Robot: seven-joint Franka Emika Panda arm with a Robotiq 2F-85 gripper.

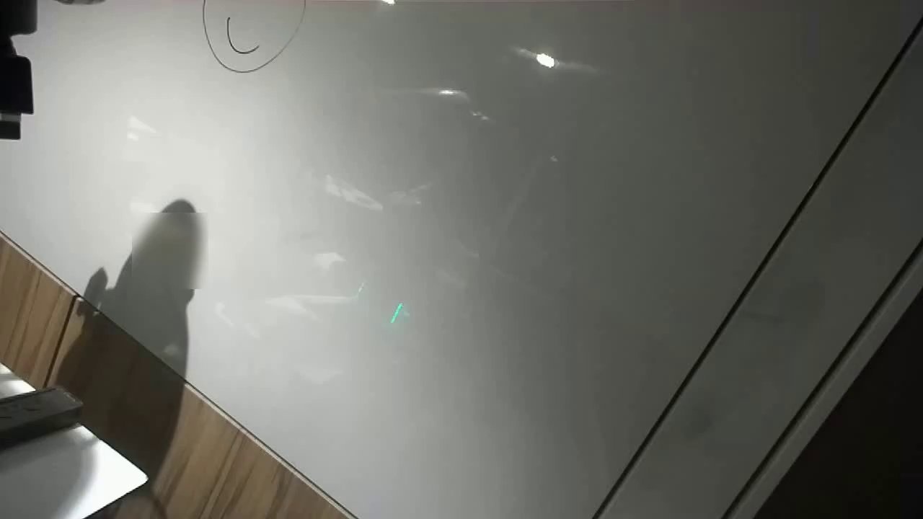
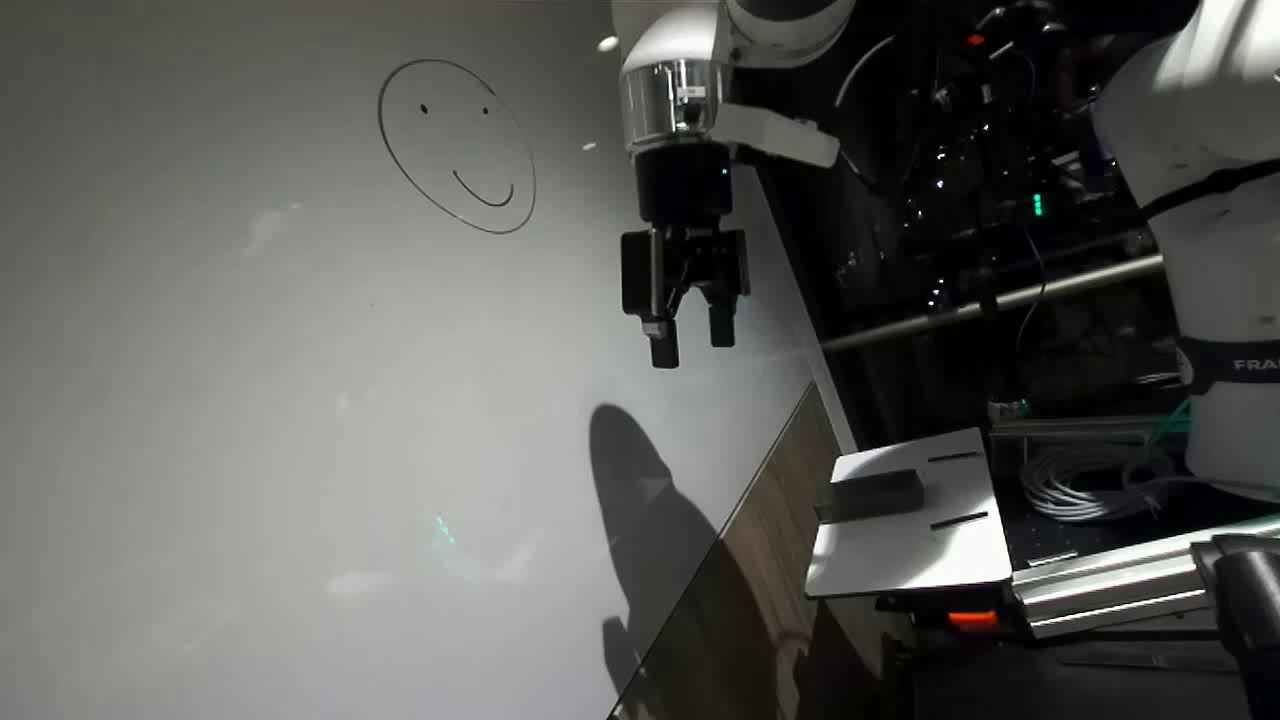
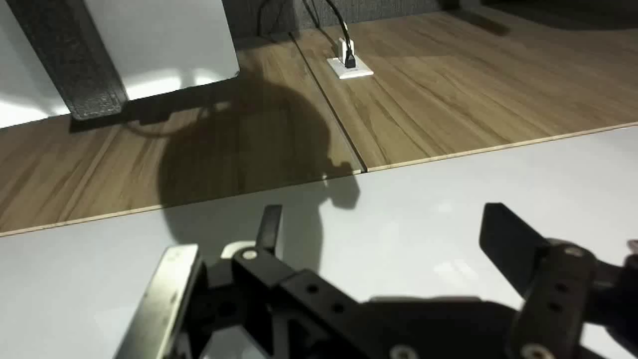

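Observation:
My gripper [image 2: 692, 338] hangs in front of the whiteboard [image 2: 240, 396] with its fingers apart and nothing between them. In the wrist view the gripper also shows a wide gap, with white board surface behind it. A thin black smiley face [image 2: 483, 197], with two eyes and a curved mouth, is drawn on the board, up and left of the gripper in exterior view 2. Its lower part, including the mouth [image 1: 242, 50], appears at the top of exterior view 1. A dark grey block [image 2: 885, 493] lies on a white shelf [image 2: 912, 552], well away from the fingers.
Wood panelling [image 3: 466, 89] borders the board and carries a power outlet [image 3: 350, 69] with a plugged-in cable. The base and shoulder of my own white arm [image 2: 1236, 276] stand at the right. Small green streaks [image 1: 397, 313] show on the board. The board's middle is unobstructed.

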